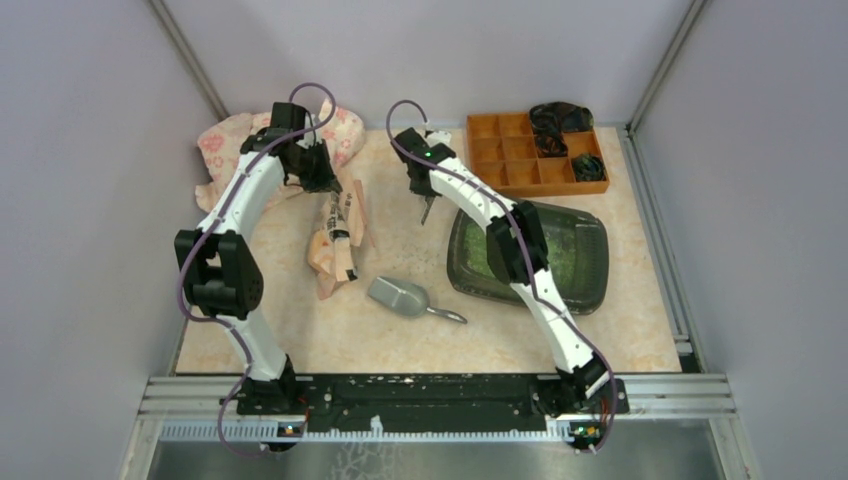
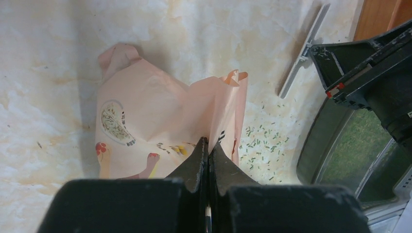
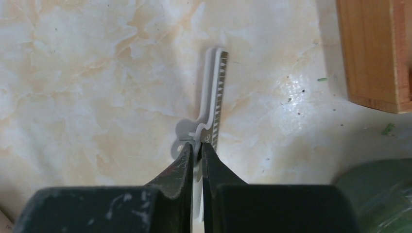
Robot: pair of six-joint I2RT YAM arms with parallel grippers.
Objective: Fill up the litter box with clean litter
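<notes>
A pink paper litter bag (image 1: pixel 328 250) (image 2: pixel 141 121) lies on its side at the left. My left gripper (image 1: pixel 330 186) is shut on the bag's upright folded edge. My right gripper (image 1: pixel 425 192) is shut on a thin pale clip (image 3: pixel 209 87) with a toothed strip, which lies along the middle of the right wrist view. The dark green litter box (image 1: pixel 595 255) stands at the right, a green layer on its floor, partly hidden by my right arm. A grey scoop (image 1: pixel 400 298) lies at the front middle.
A wooden divider tray (image 1: pixel 490 150) with dark bags stands at the back right. A floral pink bag (image 1: pixel 220 150) lies at the back left. Green bits are scattered between the litter bag and box. The front middle around the scoop is mostly clear.
</notes>
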